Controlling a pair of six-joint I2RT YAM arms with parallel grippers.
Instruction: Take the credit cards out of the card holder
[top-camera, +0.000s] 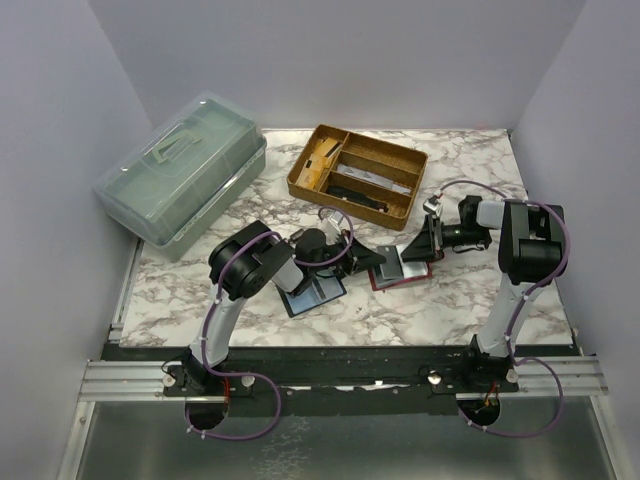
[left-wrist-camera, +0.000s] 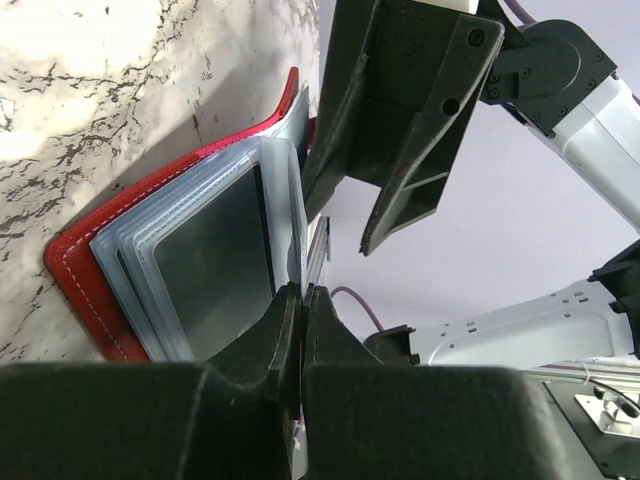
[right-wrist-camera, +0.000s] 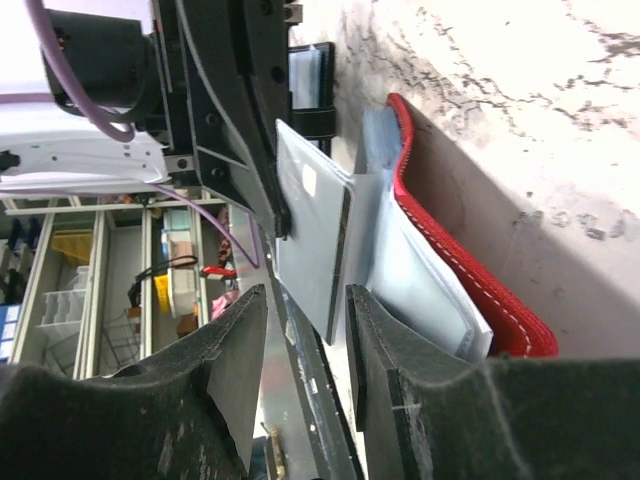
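The red card holder (top-camera: 382, 283) lies on the marble table between my grippers, its stack of clear sleeves (left-wrist-camera: 205, 265) turned up. My left gripper is shut at the sleeves' upright edge, which rises from its fingertips. My right gripper stands open over the holder, a grey card-like panel (right-wrist-camera: 312, 220) and clear sleeve just beyond its fingertips. In the top view both grippers meet over the holder; whether a card is loose cannot be told.
A blue-and-black item (top-camera: 305, 300) lies under the left arm. A brown divided box (top-camera: 410, 160) stands behind the holder, and a lidded clear plastic case (top-camera: 180, 160) at the back left. The front right of the table is clear.
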